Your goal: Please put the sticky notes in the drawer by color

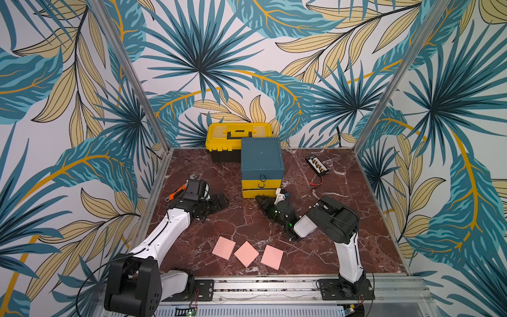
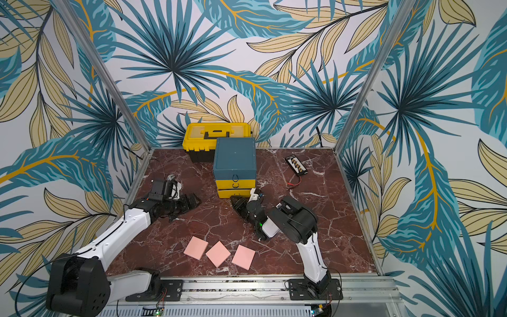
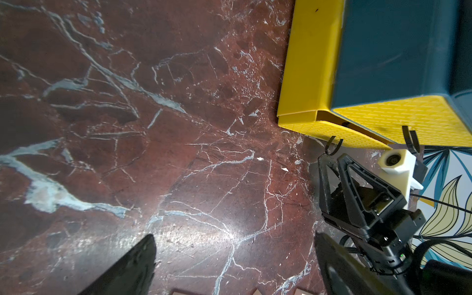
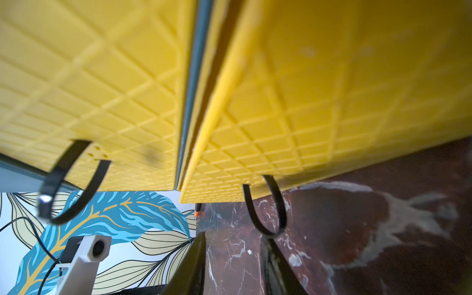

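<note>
Three pink sticky notes (image 1: 223, 247) lie flat at the table's front middle. A drawer unit (image 1: 261, 158) has a blue body and two yellow drawer fronts with black loop handles; the lower drawer (image 4: 324, 98) faces my right wrist camera closely. My right gripper has its fingertips just below that drawer's loop handle (image 4: 253, 216), part open, nothing seen between them; whether they touch the loop is unclear. My left gripper stands open over bare table, left of the drawer unit, nothing between its fingers.
A yellow toolbox (image 1: 221, 140) stands behind the drawer unit. A black packaged item (image 1: 317, 165) with a red wire lies back right. An orange tool (image 1: 174, 195) lies at the left beside my left arm. Bare table separates the notes from the drawers.
</note>
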